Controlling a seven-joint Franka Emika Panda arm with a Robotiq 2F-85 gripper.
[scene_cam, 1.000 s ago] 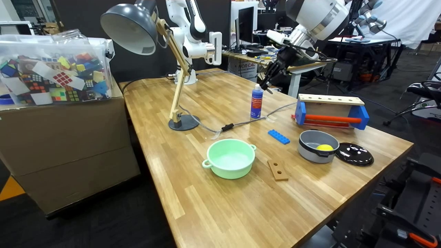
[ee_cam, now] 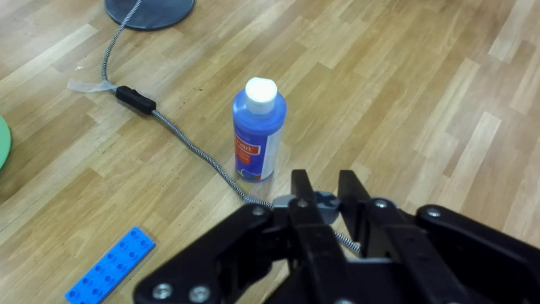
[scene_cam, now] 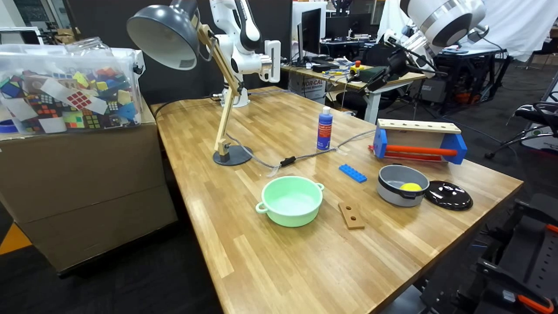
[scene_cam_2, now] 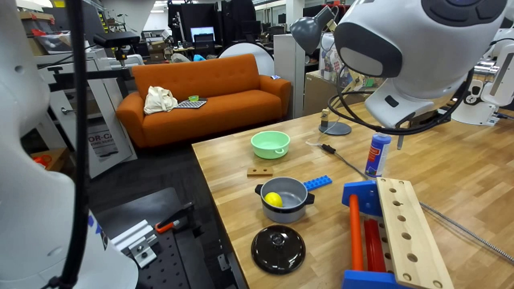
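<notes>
In the wrist view my gripper is shut on a small grey object; its full shape is hidden by the fingers. A blue bottle with a white cap stands upright on the table just beyond the fingertips, apart from them. From the side, the dark gripper hangs in the air to the right of the bottle and higher than it. The arm's white wrist covers most of the gripper in exterior view 2.
A green bowl, a blue brick, a wooden piece with holes, a grey pot holding a yellow ball, a black lid and a toy bench share the table. A lamp cable passes the bottle.
My gripper has moved right, away from above the bottle, and somewhat higher in exterior view 1. The bottle and the other table objects look unmoved.
</notes>
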